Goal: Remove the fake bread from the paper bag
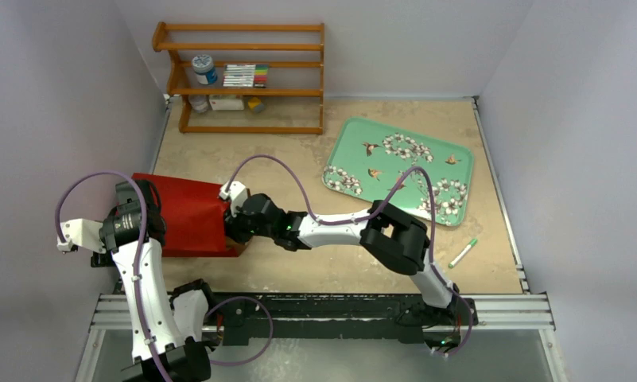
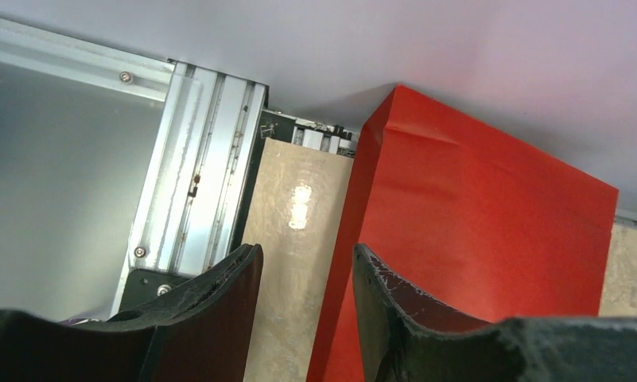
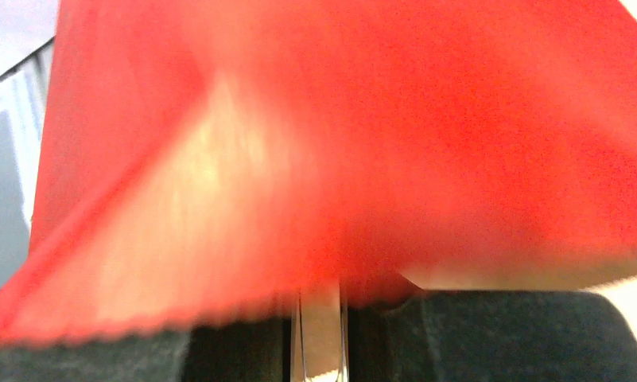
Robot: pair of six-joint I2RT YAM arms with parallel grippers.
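The red paper bag point(image 1: 189, 216) lies flat at the left of the table, its brown-lined mouth facing right. At that mouth is my right gripper point(image 1: 232, 228). In the right wrist view, red paper point(image 3: 426, 143) covers its fingertips; the dark fingers point(image 3: 522, 338) stand close together with a narrow gap, and what lies between the tips is hidden. My left gripper hovers over the bag's closed end, open, one finger above the red paper and the other past its side, nothing between them. No bread shows; the bag's inside is out of sight.
A green floral tray point(image 1: 355, 142) lies at the right, bare of objects. Below it is a marker pen point(image 1: 463, 253). A wooden rack point(image 1: 251, 91) stands at the back left. The left wall is close beside the bag.
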